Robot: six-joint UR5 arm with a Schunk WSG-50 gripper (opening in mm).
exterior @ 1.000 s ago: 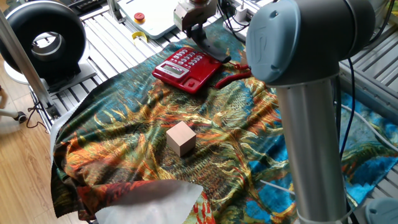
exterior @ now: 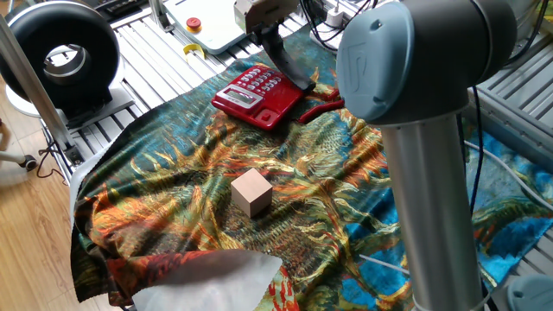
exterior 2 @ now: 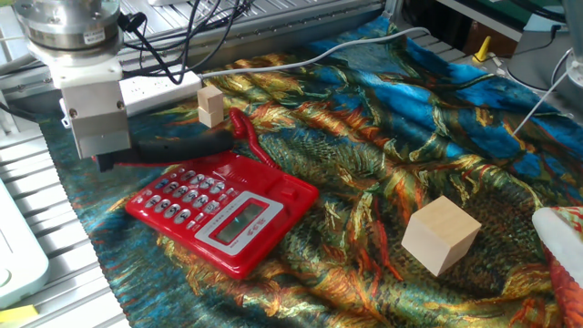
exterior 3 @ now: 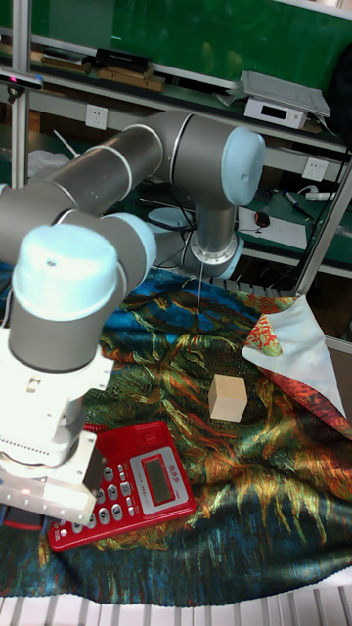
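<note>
The red desk telephone (exterior 2: 228,214) lies on the patterned cloth, its keys and small display facing up. Its dark handset (exterior 2: 182,147) stretches sideways from my gripper (exterior 2: 111,157), one end at the fingers and the other near the red cord (exterior 2: 260,150). In exterior view 1 the handset (exterior: 289,67) slants down from my gripper (exterior: 266,34) toward the back edge of the telephone (exterior: 257,93). The gripper appears shut on the handset's end, though its fingers are mostly hidden. Exterior view 3 shows the telephone (exterior 3: 125,485) partly covered by the arm.
A wooden cube (exterior: 251,192) sits alone on the cloth (exterior: 173,164). Smaller wooden blocks (exterior 2: 210,107) stand behind the telephone beside a white power strip (exterior 2: 155,93). Cloth wrinkles and a folded-over corner (exterior: 212,281) lie at the front. A grey cable crosses the back.
My gripper has risen and shifted slightly left in exterior view 1. The handset's held end has gone up with it, so it slants more steeply. Telephone base and cube have stayed put.
</note>
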